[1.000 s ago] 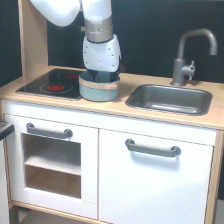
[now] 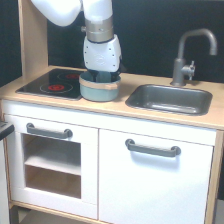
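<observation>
A grey-green pot [image 2: 101, 91] stands on the wooden counter of a toy kitchen, between the stovetop and the sink. From above, my white arm reaches down to it, and the dark gripper [image 2: 101, 76] is at the pot's top opening. The pot's wall and the arm's white body hide most of the fingers. Whether they are closed on the pot's rim or only reach into it does not show.
Left of the pot lies the black stovetop [image 2: 53, 84] with red burner rings. The metal sink [image 2: 168, 99] with its tall faucet [image 2: 183, 62] is at the right. Below are an open cabinet shelf [image 2: 55, 153] and a white door [image 2: 152, 185]. Bare counter runs along the front.
Hardly anything differs. The arm and pot appear very slightly farther right than before.
</observation>
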